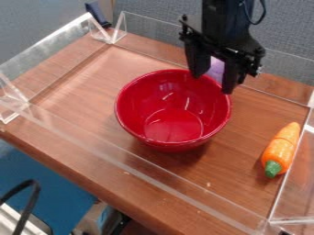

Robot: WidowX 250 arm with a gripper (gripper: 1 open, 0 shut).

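My black gripper [214,72] hangs over the back rim of a red bowl [172,119] that stands in the middle of the wooden table. A purple object [216,68] sits behind my fingers, mostly hidden by them; whether it is between them or only behind them I cannot tell. An orange toy carrot [281,148] with a green end lies to the right of the bowl.
Low clear walls edge the wooden tabletop [73,87], with corner pieces at the back left, left and front right. The left part of the table is bare. Beyond the front left edge is blue floor.
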